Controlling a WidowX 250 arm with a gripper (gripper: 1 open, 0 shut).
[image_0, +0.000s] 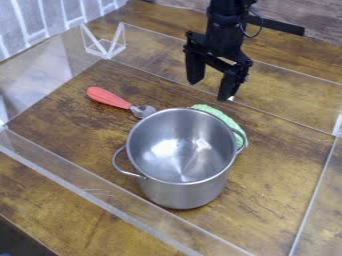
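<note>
A black robot gripper (215, 70) hangs open over the back middle of the wooden table, its fingers apart, with a small pale object partly visible just below it. A large steel pot (181, 170) with two side handles stands in the front middle. A green oblong item (219, 116) lies behind the pot's right side, partly hidden by it. To the pot's back left lies a utensil with a red handle (110, 98) and a metal end.
Clear plastic walls border the wooden table (67, 170). A white wire-like piece (104, 42) is at the back left. Bare wood lies to the left and right of the pot.
</note>
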